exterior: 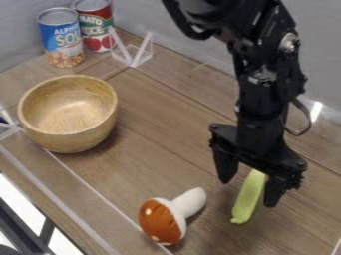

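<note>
My black gripper (253, 177) is open, low over the table at the right, its fingers on either side of a pale green elongated object (246, 203) that lies on the wood. Part of that object is hidden under the gripper. A toy mushroom with an orange cap (162, 221) and white stem lies to its left, nearer the front.
A wooden bowl (68, 136) sits at the left. Two cans, a blue one (62, 38) and a red one (96, 25), stand in the back left corner. The middle of the table (160, 110) is clear. A wall runs behind.
</note>
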